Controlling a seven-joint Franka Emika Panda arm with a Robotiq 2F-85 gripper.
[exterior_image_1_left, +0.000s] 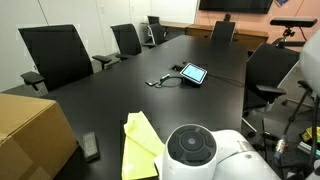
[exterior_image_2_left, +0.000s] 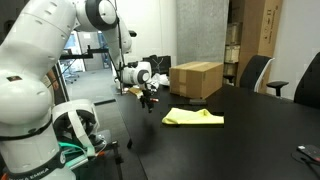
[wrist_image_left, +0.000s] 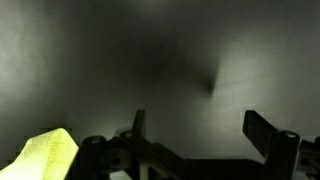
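Observation:
A yellow cloth (exterior_image_2_left: 193, 117) lies spread and slightly rumpled on the dark table. In the wrist view only a corner of the cloth (wrist_image_left: 42, 155) shows at the lower left. My gripper is open, its two dark fingers wide apart with only bare tabletop beyond them. From exterior view 2, the gripper (exterior_image_2_left: 147, 100) is to the left of the cloth and apart from it. The white arm (exterior_image_1_left: 195, 150) hides the fingers in exterior view 1, where the cloth (exterior_image_1_left: 140, 145) shows beside it.
A cardboard box (exterior_image_2_left: 196, 79) stands at the table's edge beyond the cloth, with a small dark grey object (exterior_image_1_left: 91, 147) near it. Far along the table lie a lit tablet (exterior_image_1_left: 193, 73) and cables. Black chairs line the sides; much tabletop is clear.

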